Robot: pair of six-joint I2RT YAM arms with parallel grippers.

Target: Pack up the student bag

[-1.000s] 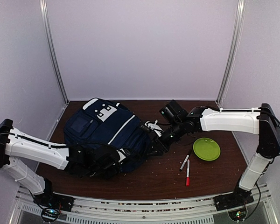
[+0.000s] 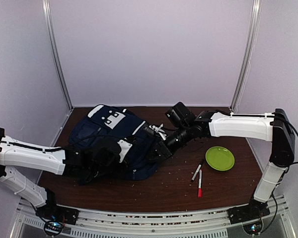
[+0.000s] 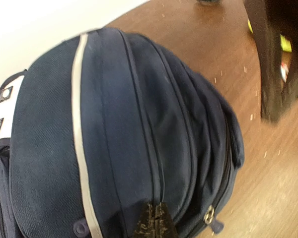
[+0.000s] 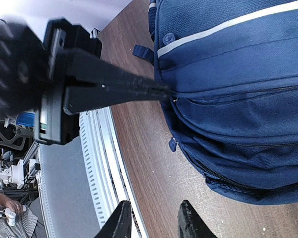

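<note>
A navy backpack (image 2: 104, 124) with a white bear patch and pale stripe lies on the dark wooden table (image 2: 228, 193). My left gripper is shut at a seam near the stripe; whether anything thin is between its fingertips is hidden. In the right wrist view it reaches in from the left to the zipper line on the bag (image 4: 228, 124). My right gripper hangs above the bag's lower edge and table; its two fingertips show apart, and what lies between them is unclear.
A green plate (image 2: 219, 157) sits at the right of the table, with markers (image 2: 199, 183) left of it. Both arms crowd over the bag's right part. The front right of the table has free room.
My left arm has moved left and up along the bag. The right arm has risen slightly.
</note>
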